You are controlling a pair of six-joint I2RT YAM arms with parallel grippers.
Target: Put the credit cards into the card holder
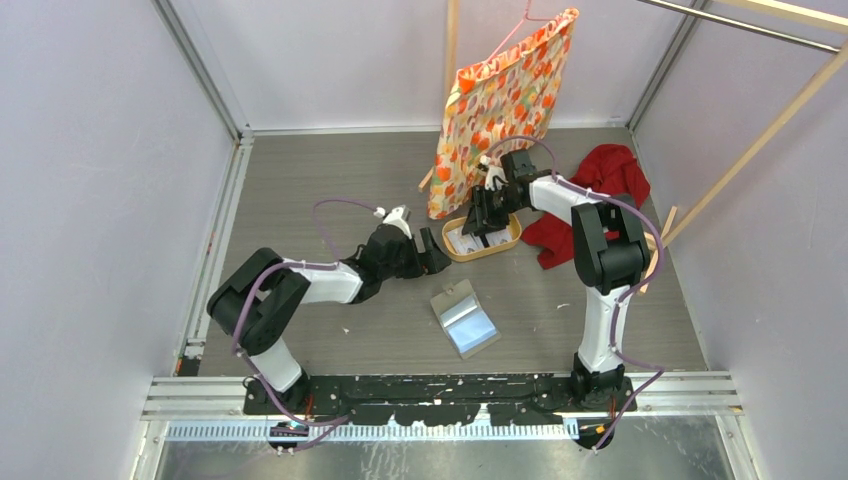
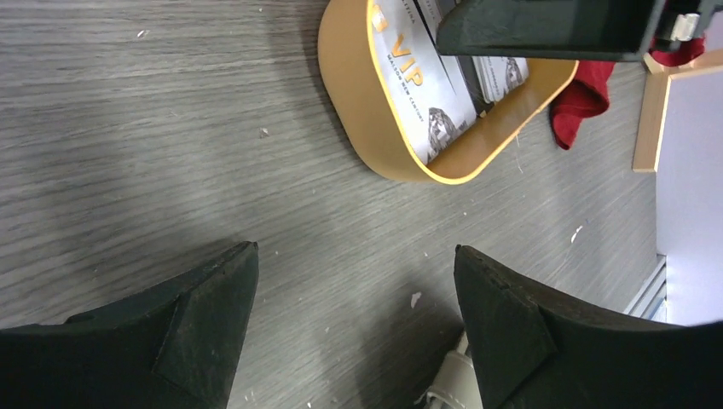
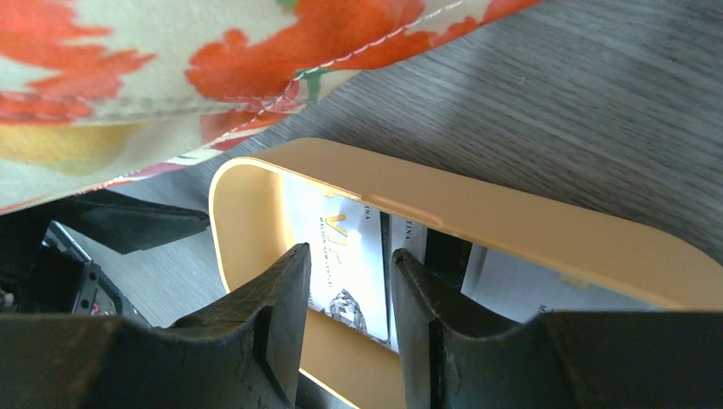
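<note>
White VIP cards [image 3: 345,264] lie in a tan oval tray [image 1: 487,255], with a dark gap between some of them. Above the tray is my right gripper, its fingers a small way apart over the cards; I cannot tell whether they touch a card. Just left of the tray in the top view is my left gripper [image 1: 433,254], part open and empty. Its own wrist view shows bare floor between the fingers and the tray wall [image 2: 367,111] beyond. The grey card holder [image 1: 466,320] lies open on the floor in front of the tray.
An orange-patterned cloth [image 1: 505,105] hangs right behind the tray, close to my right gripper. A red cloth [image 1: 600,190] is bunched to the tray's right, near a wooden frame [image 1: 770,125]. Floor at the left is clear.
</note>
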